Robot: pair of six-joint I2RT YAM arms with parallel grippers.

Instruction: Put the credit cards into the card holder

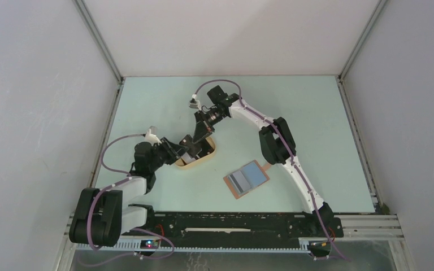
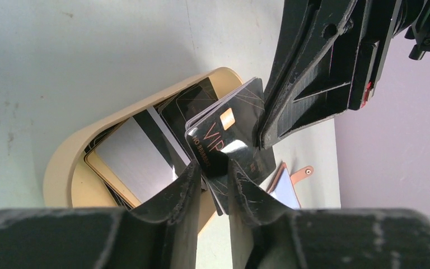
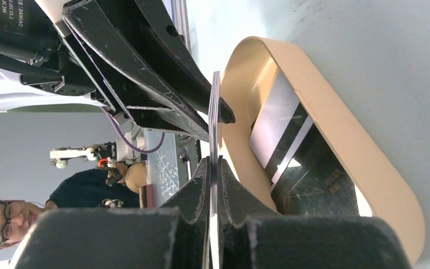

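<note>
Several black cards (image 2: 221,134), the front one marked VIP, are held together above the tan tray. My right gripper is shut on this thin stack, seen edge-on in the right wrist view. From the other side, my left gripper reaches the stack's lower end. Its fingers stand part open, one on each side of the cards; whether they touch is hard to tell. The card holder (image 1: 246,179), brown-edged with grey and blue inside, lies open on the table, right of the tray and nearer the front edge.
The oval tan tray (image 2: 59,174) below both grippers contains more cards, a silver-and-black one (image 2: 137,159) among them. Its raised wall is close to the fingers. Bare table surrounds the holder and fills the right side.
</note>
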